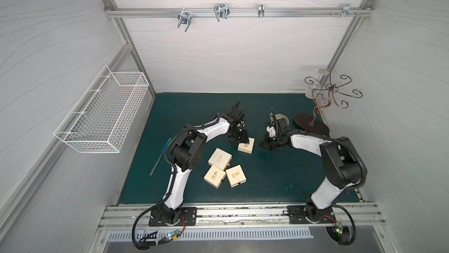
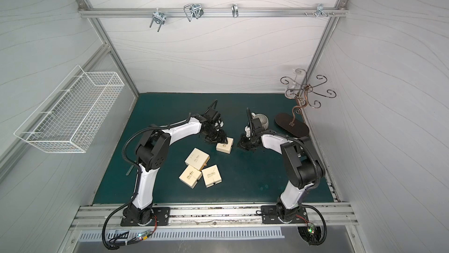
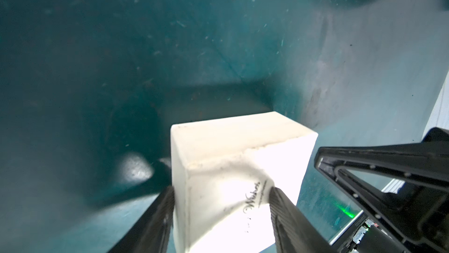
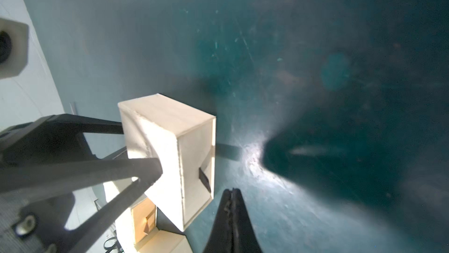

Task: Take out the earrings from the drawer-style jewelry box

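The cream jewelry box [image 1: 246, 145] lies near the middle of the table, its lid lettering partly visible in the left wrist view. My left gripper is partly open at the box, one finger at its side and the other over its lid. In the right wrist view, the drawer front faces my right gripper, with a dark pull tab [image 4: 204, 179] near its lower edge. The right fingers are shut together with nothing between them. Their tips stand apart from the tab, to its right in that view. The drawer appears closed; its contents are hidden.
Three more cream boxes [image 1: 236, 176] lie together nearer the front. A ribbed white cup [image 2: 260, 121] and a scroll-armed metal stand [image 2: 304, 98] are at the right. A teal rod [image 1: 160, 157] lies at the left. The table's right front is clear.
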